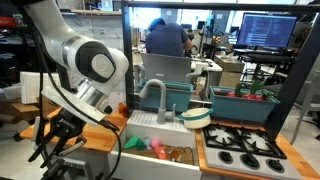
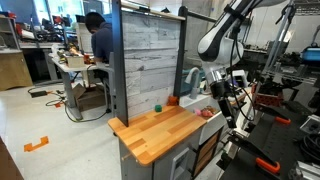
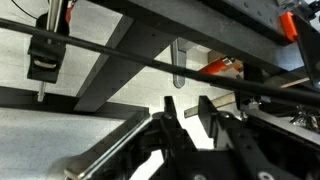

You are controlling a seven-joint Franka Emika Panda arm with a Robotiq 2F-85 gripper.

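Low at the left in exterior view 1, my black gripper (image 1: 52, 152) hangs in front of the wooden counter (image 1: 95, 136). Exterior view 2 has the white arm (image 2: 224, 48) reaching down beside the counter's far end, the gripper itself hard to make out there. In the wrist view my gripper is open, its two dark fingertips apart with nothing seen between them. Beyond them are dark frame bars (image 3: 105, 84), pale surfaces and a small metal piece (image 3: 178, 64), which looks like a handle.
A sink (image 1: 157, 128) holding several colourful items, with a tall faucet (image 1: 160, 98), lies right of the wooden top. Further right are a stove (image 1: 243, 150) and a teal basket (image 1: 240, 106). Loose black cables (image 1: 75, 104) hang along the arm. A dark post (image 1: 127, 55) rises behind the counter.
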